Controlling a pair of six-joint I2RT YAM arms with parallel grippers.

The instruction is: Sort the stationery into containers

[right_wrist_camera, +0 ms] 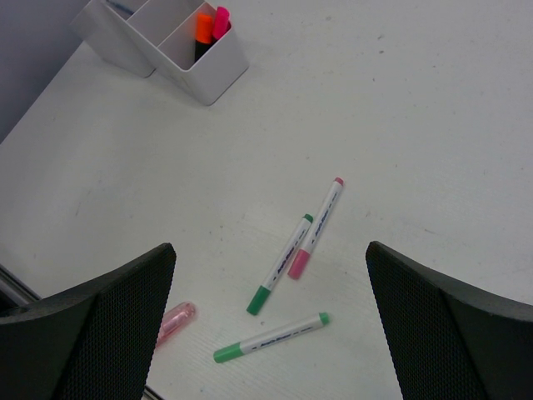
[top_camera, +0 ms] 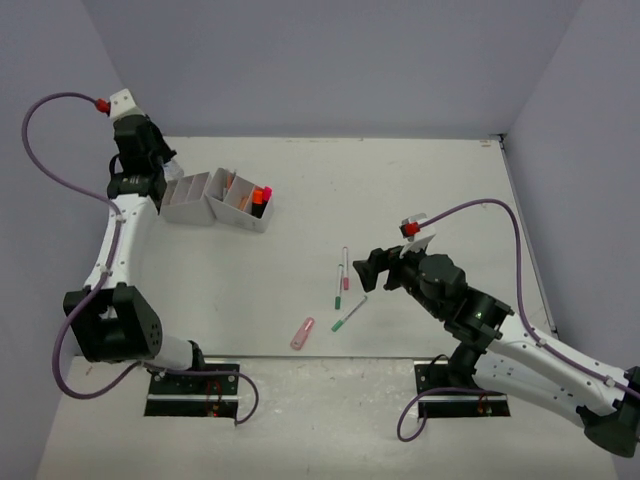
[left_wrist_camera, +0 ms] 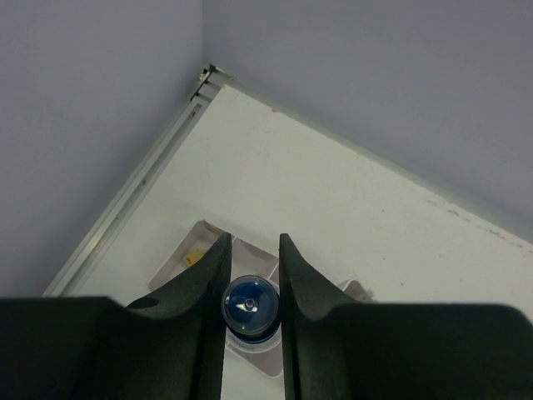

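My left gripper is shut on a round item with a blue end [left_wrist_camera: 251, 307], held above the left container [top_camera: 186, 203] at the back left. Beside that container stands the second one [top_camera: 258, 224], holding an orange highlighter [right_wrist_camera: 204, 29] and a pink one [right_wrist_camera: 221, 21]. Over the right half of the table, my right gripper is open and empty. Below it lie a pink-capped marker [right_wrist_camera: 321, 221], a green-capped marker [right_wrist_camera: 283, 258] close beside it, another green marker [right_wrist_camera: 275, 337], and a pink item [right_wrist_camera: 176, 322], partly hidden by a finger.
Walls rise behind the table and along both sides. The white table [top_camera: 400, 180] is bare at the back right and in the middle. Something small and yellow [left_wrist_camera: 193, 257] lies inside the left container.
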